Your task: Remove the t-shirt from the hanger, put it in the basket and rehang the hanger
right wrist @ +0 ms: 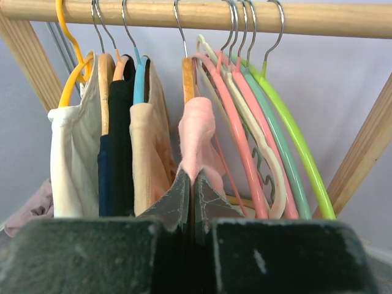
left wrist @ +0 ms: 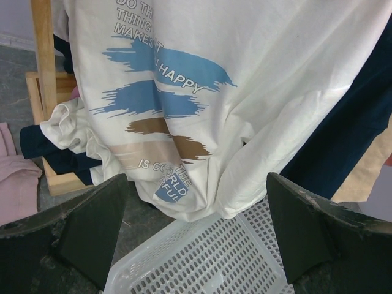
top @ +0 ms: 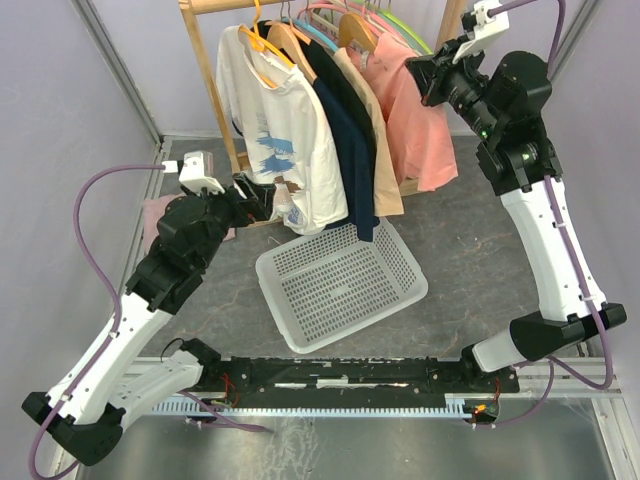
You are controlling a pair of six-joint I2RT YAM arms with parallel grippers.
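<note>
My right gripper is shut on the shoulder of a pink t-shirt (top: 415, 140) on a wooden hanger (right wrist: 188, 73); in the top view the shirt stretches out toward the right. My left gripper stands open, low in front of a white printed t-shirt (left wrist: 165, 98), with nothing held between its fingers. Navy, black and beige garments (top: 385, 195) hang between the white and pink shirts.
Empty coloured hangers (right wrist: 294, 159) crowd the right of the wooden rail (right wrist: 331, 18). A grey perforated basket (top: 340, 295) lies below the clothes. Pink cloth (left wrist: 15, 184) lies on the floor at left.
</note>
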